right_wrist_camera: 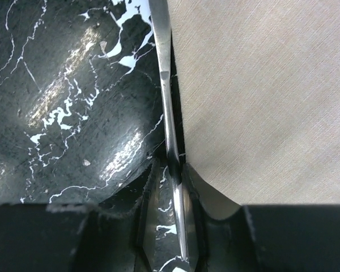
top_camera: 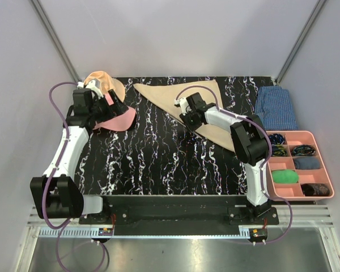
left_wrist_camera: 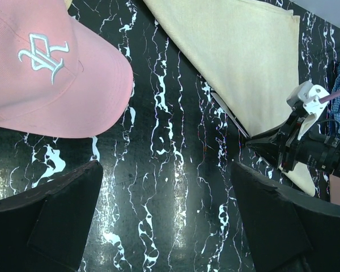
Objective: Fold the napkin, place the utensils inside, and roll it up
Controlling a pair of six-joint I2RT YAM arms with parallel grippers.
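Observation:
A beige napkin lies as a large folded shape at the back centre. Along its near edge lies a silver knife on the dark marble table, seen in the right wrist view running between the fingers of my right gripper. That gripper is down at the knife, its fingers part open around the handle or blade; whether they grip it is unclear. My left gripper stands open above the table by the pink cap, nothing between its fingers.
An orange cap lies behind the pink one at the back left. A blue cloth and a pink divided tray with rolled items are on the right. The front middle of the table is clear.

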